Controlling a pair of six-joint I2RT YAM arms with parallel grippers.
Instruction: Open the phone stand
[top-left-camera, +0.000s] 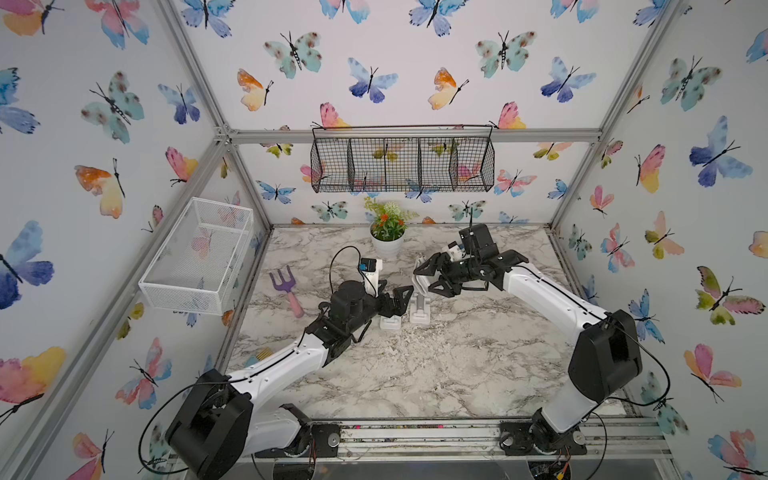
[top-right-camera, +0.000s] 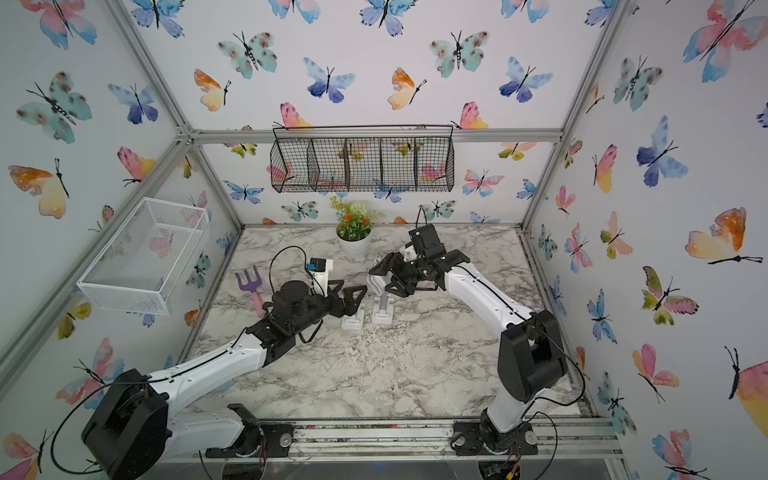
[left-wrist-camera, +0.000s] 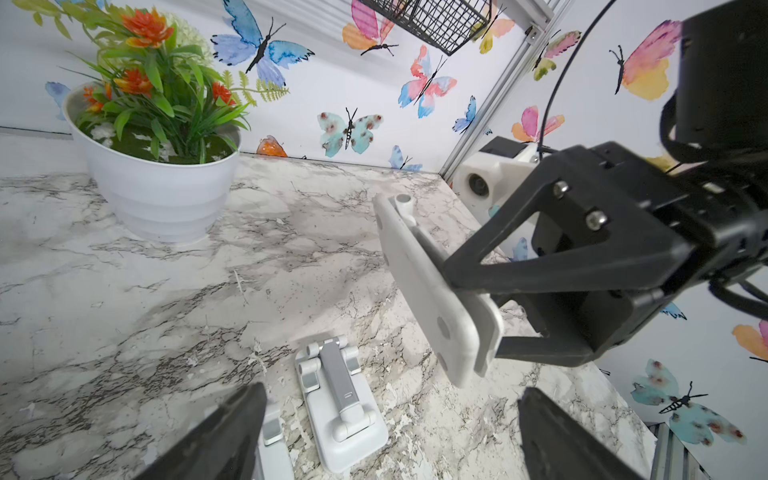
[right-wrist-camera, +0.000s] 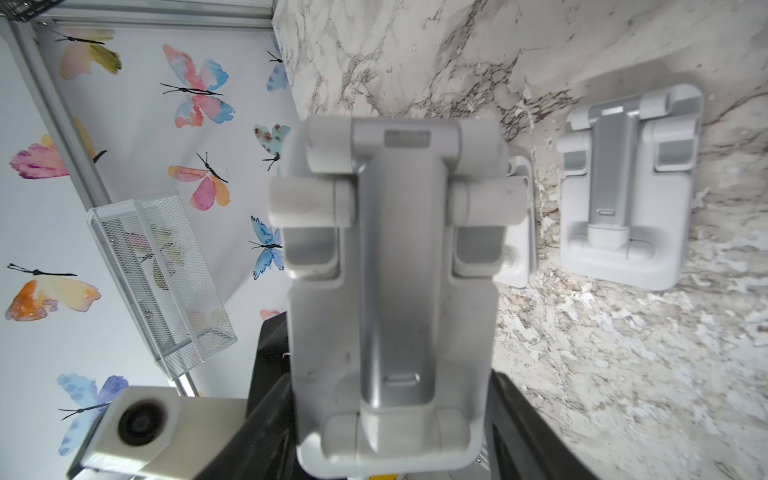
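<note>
A white phone stand with a grey hinged arm (right-wrist-camera: 400, 264), folded flat, is held in the air by my right gripper (top-left-camera: 436, 276), its fingers on the two sides of the stand. In the left wrist view the same phone stand (left-wrist-camera: 428, 292) hangs tilted, its smooth back partly facing that camera. My left gripper (top-left-camera: 406, 300) is open and empty, close to the left of the held stand. Below, two more folded stands lie on the table: one in clear view (right-wrist-camera: 628, 188), the other (left-wrist-camera: 274, 456) partly hidden beside it.
A white flowerpot (top-left-camera: 388, 244) stands behind the grippers. A purple garden fork (top-left-camera: 288, 289) lies at the left, and a white mesh basket (top-left-camera: 200, 252) hangs on the left wall. The table's front and right are clear.
</note>
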